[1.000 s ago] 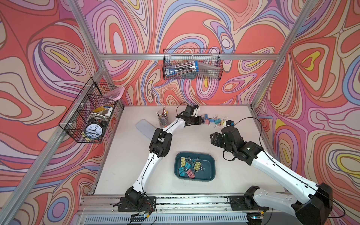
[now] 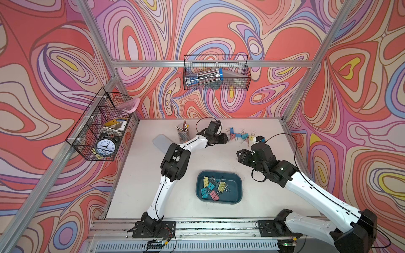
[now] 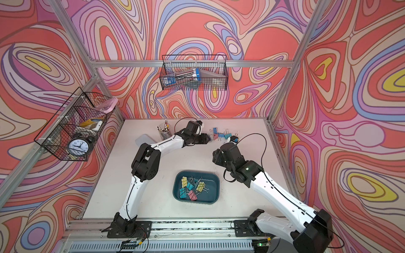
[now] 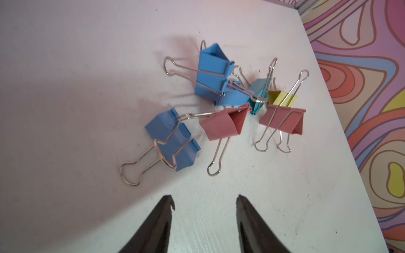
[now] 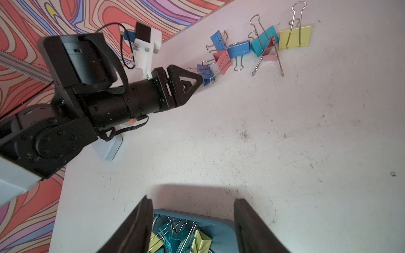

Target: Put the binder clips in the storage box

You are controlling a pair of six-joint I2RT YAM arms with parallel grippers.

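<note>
Several binder clips lie in a loose cluster at the back of the table: a blue clip [image 4: 173, 139], a pink clip [image 4: 225, 123], another blue clip [image 4: 213, 71], a second pink clip [image 4: 283, 120], a teal clip [image 5: 265, 40] and a yellow clip [image 5: 295, 37] among them. My left gripper is open beside the cluster's left end, apart from the nearest blue clip, its fingers empty. The dark teal storage box [image 2: 219, 202] at the front middle holds several clips. Above the table, between box and cluster, my right gripper stands open and empty.
A pen cup [image 2: 183, 134] and a grey flat object [image 2: 162, 143] are at the back left, near the left arm. Wire baskets hang on the back [image 2: 217, 80] and left [image 2: 101, 130] sides. Bare table lies between the cluster and the box.
My left gripper has shifted slightly toward the table's front, and its arm a little to the left. The right arm has barely moved. The clips look the same.
</note>
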